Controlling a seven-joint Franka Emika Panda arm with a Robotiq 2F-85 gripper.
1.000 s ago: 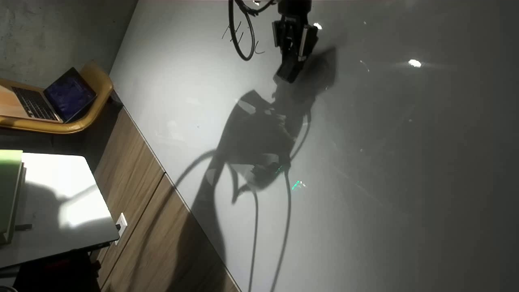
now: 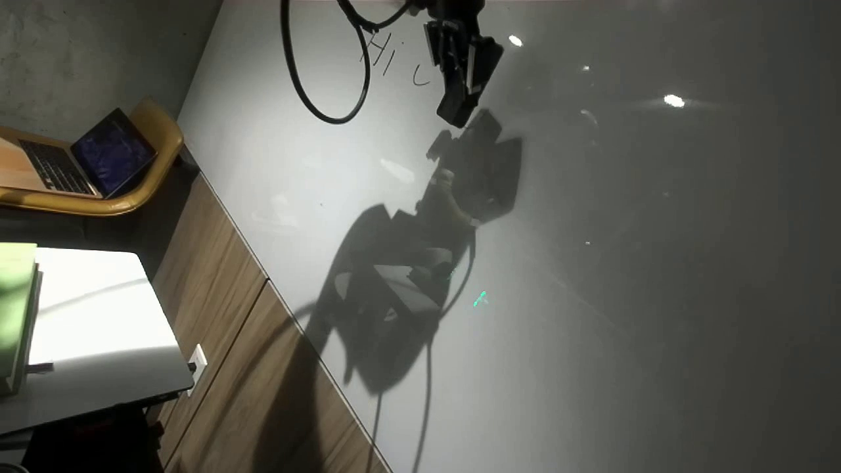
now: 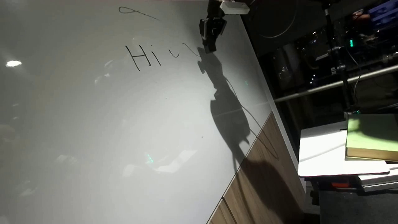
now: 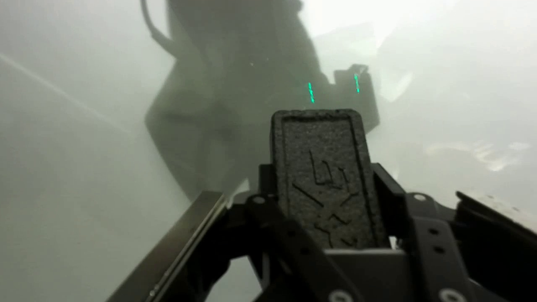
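Observation:
A dark grey block like a board eraser (image 4: 327, 151) is in my gripper (image 2: 463, 69), which is shut on it. In the wrist view, black fingers (image 4: 390, 201) stand on either side of the block, and thin scratch-like marks run across its face. The second exterior view has the gripper near the top, right of the writing. On the glossy whiteboard (image 3: 112, 149), black pen marks read "Hi" (image 3: 140, 56), followed by a small curve (image 3: 173, 53) and a slanting stroke (image 3: 191, 49). The eraser appears apart from the board, its shadow offset below it.
Another looped stroke (image 3: 130, 10) lies near the board's top. Wood panels (image 2: 228, 347) border the board. Beyond them are a white table (image 2: 102, 315) with a green book (image 3: 373, 132) and a chair with a laptop (image 2: 94, 161). A black cable (image 2: 290, 55) loops beside the arm.
In the first exterior view, my gripper has shifted left and slightly up with the eraser. Its shadow has moved farther from it, and the cable loop hangs wider and farther left.

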